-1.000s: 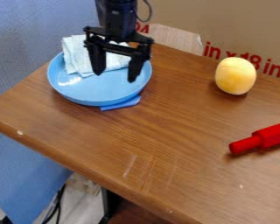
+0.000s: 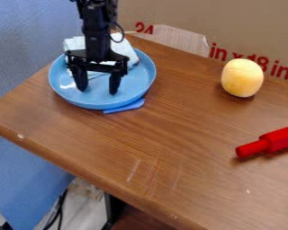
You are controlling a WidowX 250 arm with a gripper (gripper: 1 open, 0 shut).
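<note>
My black gripper (image 2: 97, 77) is lowered into the blue plate (image 2: 136, 90) at the back left of the wooden table, its two fingers apart and down near the plate's surface. A white cloth (image 2: 122, 50) lies on the plate, partly hidden behind the gripper. Whether anything is between the fingertips is hard to tell.
A pale yellow round object (image 2: 241, 77) sits at the back right, and a red rolling pin (image 2: 269, 142) lies at the right edge. A blue flat item (image 2: 125, 108) lies under the plate's front rim. The table's middle and front (image 2: 147, 171) are clear.
My gripper has moved down and to the left into the plate, its fingers now lower and further left over it.
</note>
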